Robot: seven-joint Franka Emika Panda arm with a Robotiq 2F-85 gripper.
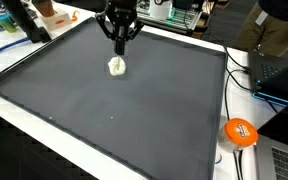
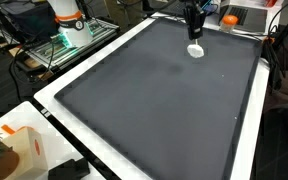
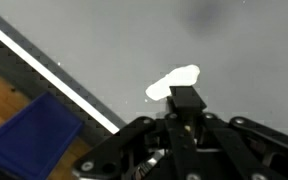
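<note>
A small white object (image 1: 117, 66) is at the tip of my gripper (image 1: 121, 46), over the grey board (image 1: 134, 110). In exterior view 2 the white piece (image 2: 195, 50) hangs at the lower end of the gripper (image 2: 193, 36), near the board's far edge. From the wrist, white (image 3: 173, 82) sticks out past the dark fingers (image 3: 187, 97), which are shut on it. Its part between the fingers is hidden. Whether it touches the board is unclear.
An orange-lidded container (image 1: 238, 134) stands off the board's right side, near a laptop (image 1: 280, 155). A blue bin (image 3: 34, 138) lies past the board's edge in the wrist view. Most of the board is bare.
</note>
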